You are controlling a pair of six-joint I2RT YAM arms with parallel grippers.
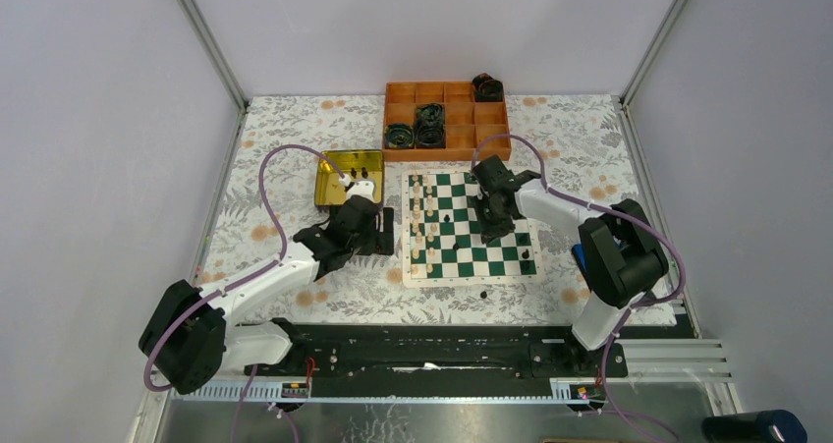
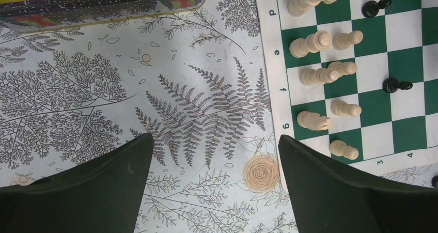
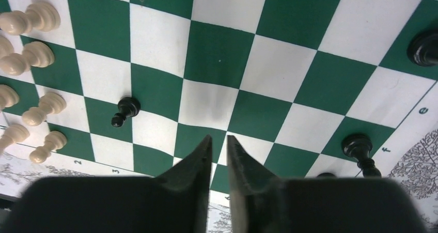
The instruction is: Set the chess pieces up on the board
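Note:
The green-and-white chessboard (image 1: 472,271) carries white pieces (image 2: 315,44) in rows along its left side and scattered black pawns (image 3: 126,109). A taller black piece (image 3: 361,153) stands on the f-file edge. My left gripper is open over the floral cloth left of the board, nothing between its fingers. My right gripper hangs over the board's right-middle, its blurred fingertips close together with no piece visible between them. A small black piece (image 1: 483,295) lies on the cloth just off the board's near edge.
A yellow tin (image 1: 334,168) with a few dark pieces sits left of the board. An orange compartment tray (image 1: 462,119) holding coiled dark items is behind it. Free cloth lies at both sides.

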